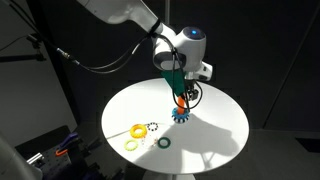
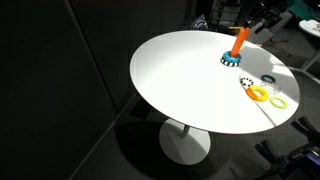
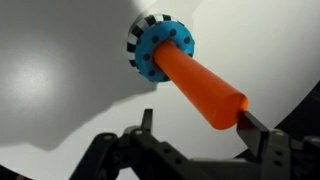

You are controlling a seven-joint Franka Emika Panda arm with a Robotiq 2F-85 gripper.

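Observation:
An orange cone-shaped post (image 3: 200, 83) stands on the table, with a blue dotted ring (image 3: 147, 63) and a black-and-white checkered ring (image 3: 134, 35) around its base. My gripper is over the post's top, its fingers apart. In the wrist view the post's top lies between the fingers, close beside the right-hand one; a wide gap separates it from the left finger (image 3: 148, 121). Whether the right finger touches it, I cannot tell. Exterior view 2 shows the post (image 2: 239, 42) upright near the table's far edge.
Loose rings lie on the round white table (image 2: 185, 75): an orange-yellow one (image 1: 138, 125), a yellow one (image 2: 285, 102), a dark green one (image 1: 164, 143) and a black-and-white one (image 2: 247, 81). Much of the table is bare. A cable hangs beside the gripper.

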